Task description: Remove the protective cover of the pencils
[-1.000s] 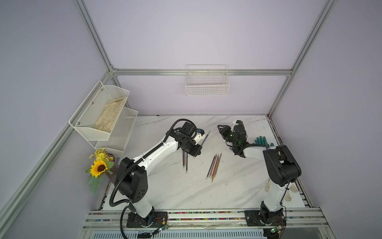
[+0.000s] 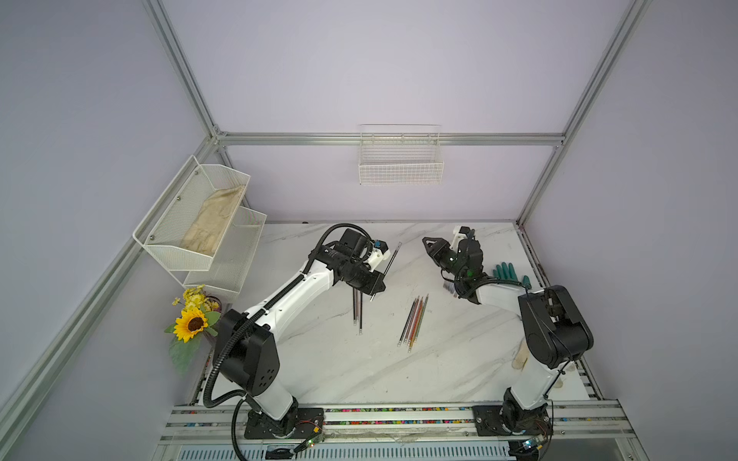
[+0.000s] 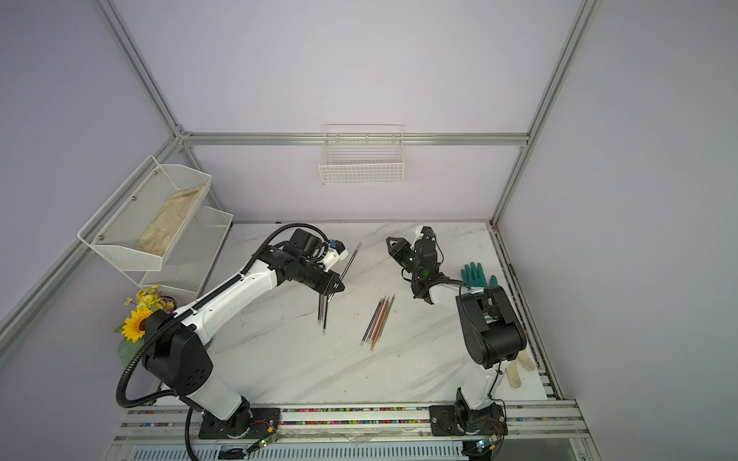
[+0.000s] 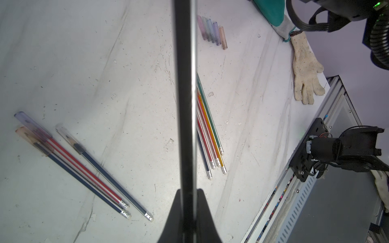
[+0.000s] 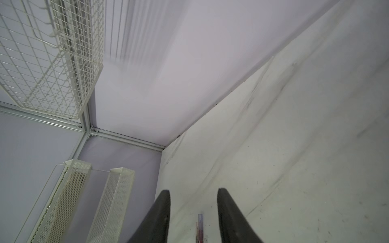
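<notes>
A dark pencil (image 4: 187, 101) is clamped in my left gripper, rising large and blurred through the left wrist view. In the top left view this pencil (image 2: 392, 259) slants above the table, with a clear-looking cover at its upper end. On the table, pencils with clear covers (image 4: 33, 128) lie at the left of the left wrist view. Several pencils (image 4: 210, 129) lie together nearer the middle, their far ends hidden behind the held pencil. Loose covers (image 4: 216, 33) lie in a row farther off. My right gripper is open and empty.
Green gloves (image 2: 503, 271) and pale gloves (image 4: 306, 66) lie on the right side. Wire baskets (image 2: 192, 223) and a sunflower (image 2: 190, 323) stand at the left. Bare table surrounds the pencils.
My left gripper has shifted slightly up and left with the pencil. The right arm's elbow has swung a little right and its gripper has turned slightly. The pencils on the table have not moved.
</notes>
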